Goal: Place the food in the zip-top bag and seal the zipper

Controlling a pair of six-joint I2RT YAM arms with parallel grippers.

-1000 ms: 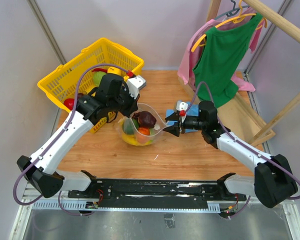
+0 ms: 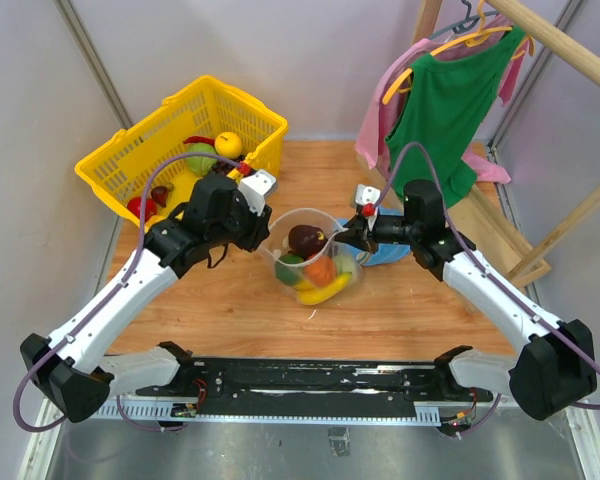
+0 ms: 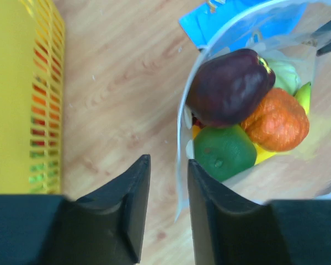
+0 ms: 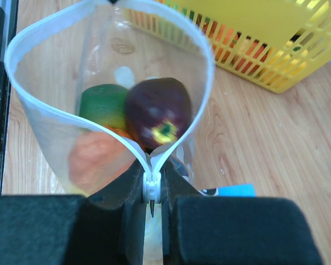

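A clear zip top bag (image 2: 310,285) stands on the wooden table, its white rim open, holding an eggplant (image 3: 229,85), a green fruit (image 3: 223,154), an orange item (image 3: 276,118) and yellow pieces beneath. My right gripper is shut on the bag's zipper end at its right side. My left gripper hangs at the bag's left, fingers part open, the bag's edge between or just behind its fingertips in the left wrist view.
A yellow basket (image 2: 130,150) with more produce stands back left. A blue item (image 2: 385,253) lies behind the bag. A clothes rack with green (image 2: 430,130) and pink garments is at right. The front middle of the table (image 2: 220,320) is clear.
The bag and my right gripper have moved toward the right; the right fingers have closed on the bag's corner. My left gripper has shifted slightly down in the top view.
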